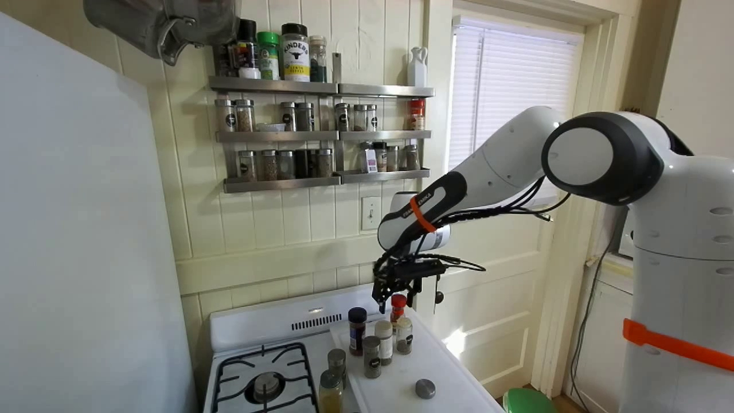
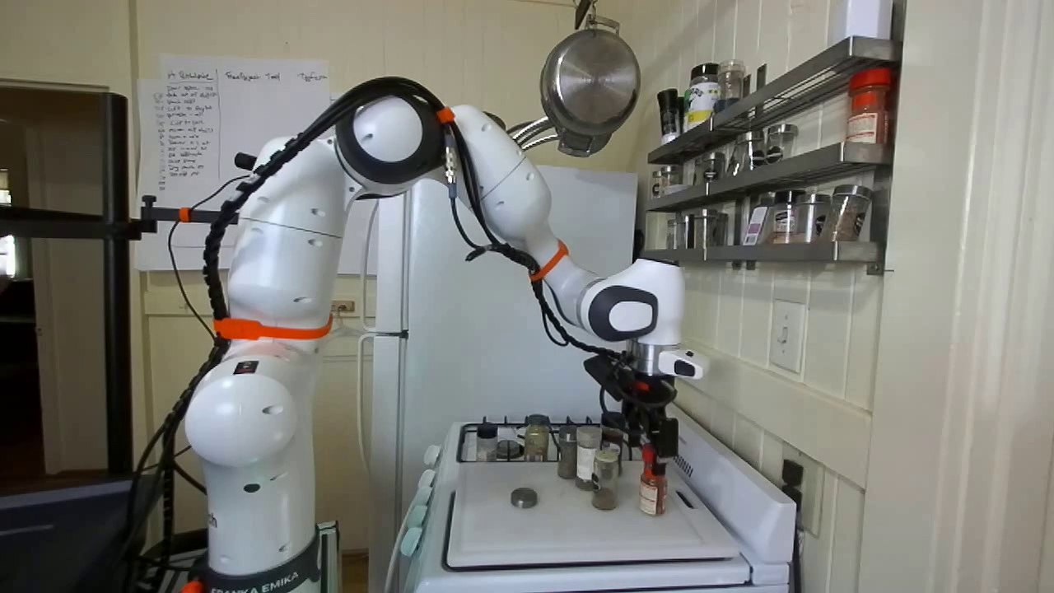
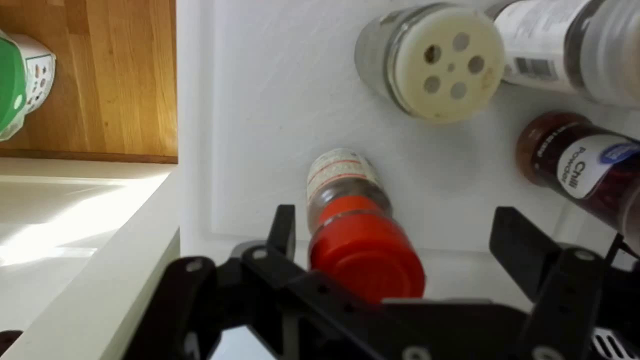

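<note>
A red-capped spice jar (image 3: 367, 252) stands upright on the white stove cover, near its back right corner. My gripper points down over it, open, with a finger on either side. In the wrist view the red cap lies nearer the left finger (image 3: 283, 231), with a wide gap to the right finger (image 3: 516, 246). From the side, the gripper (image 2: 659, 445) is at the height of the jar's red cap (image 2: 648, 463). Whether a finger touches the cap, I cannot tell.
Close by stand a cream-lidded jar (image 3: 450, 63), a white-labelled jar (image 3: 540, 45) and a chili powder jar (image 3: 591, 159). A round metal lid (image 1: 425, 389) lies on the cover (image 2: 553, 539). Behind the jar rises the stove's back panel (image 2: 736, 489). Wall shelves (image 1: 275, 86) hold more spices.
</note>
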